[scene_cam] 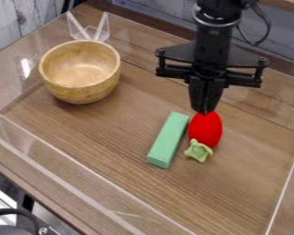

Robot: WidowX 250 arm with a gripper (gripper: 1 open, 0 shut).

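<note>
My black gripper (206,101) hangs over the table at the upper right of the camera view, its narrow tip just above a red object with a green top (205,130), shaped like a strawberry or pepper; whether they touch I cannot tell. The gripper looks shut, with nothing visible held. A mint-green bar (168,139) lies just left of the red object. A yellow-tan bowl (80,78) stands at the upper left.
The wooden table (88,156) is clear at the lower left, bottom and right. A white object (91,29) lies by the back left edge. Dark cables show at the lower-left corner.
</note>
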